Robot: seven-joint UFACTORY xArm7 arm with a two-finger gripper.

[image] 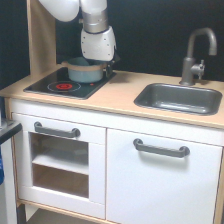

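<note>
A blue-grey pot (83,73) stands on the black cooktop (45,84) at the back left of a toy kitchen. My arm comes down from the top of the view, its white hand above and just right of the pot. The gripper (108,70) is at the pot's right side, close to the rim and handle area. Its dark fingers blend into the dark wall, so I cannot tell how the fingers stand or whether they touch the pot.
A grey sink (180,98) with a tall faucet (192,62) is on the right. Bare wooden counter (122,92) lies between cooktop and sink. Below are an oven door (58,165) and a white cabinet door (160,180), both with grey handles.
</note>
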